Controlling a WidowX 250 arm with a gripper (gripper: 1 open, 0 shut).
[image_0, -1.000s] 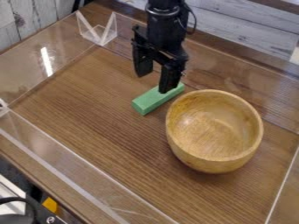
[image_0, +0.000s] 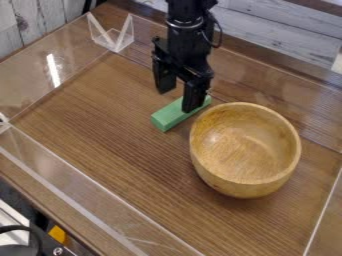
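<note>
The black gripper (image_0: 179, 86) hangs over the wooden table at the upper middle, open, its fingers pointing down just above and beside a green block (image_0: 171, 116). The block lies flat at a diagonal, its upper right end partly behind a finger. Right of the block sits a large round tan wooden bowl (image_0: 243, 170), empty.
A clear acrylic V-shaped stand (image_0: 115, 36) stands at the back left near the table edge. Dark cables and a small yellow item lie at the bottom left corner. The left and front of the table are clear.
The gripper has shifted slightly over the last second, staying above the green block. The block and bowl have not visibly moved.
</note>
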